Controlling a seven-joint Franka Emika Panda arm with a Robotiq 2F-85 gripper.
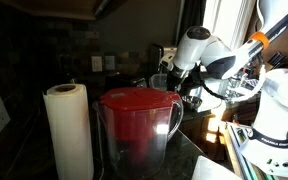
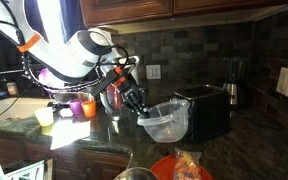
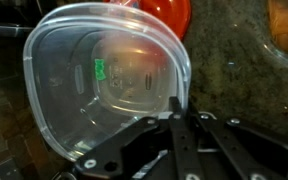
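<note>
A clear plastic container [image 2: 166,124] is held in the air above the dark counter, tilted. My gripper [image 2: 144,115] is shut on its rim, at the container's left side in exterior view 2. Looking from the wrist, I see down into the container [image 3: 114,85], with a small green mark on it and no loose contents visible. The gripper's fingers [image 3: 181,120] meet the rim at its lower right. In exterior view 1 the lidded pitcher hides most of the gripper's tip and the container.
Below the container is a red plate [image 2: 165,167] with a bag [image 2: 188,165] on it. A clear bowl [image 2: 136,174] stands beside it. A black toaster [image 2: 208,110] is behind. The red-lidded pitcher [image 1: 137,135] and paper towel roll [image 1: 70,132] fill the front of exterior view 1.
</note>
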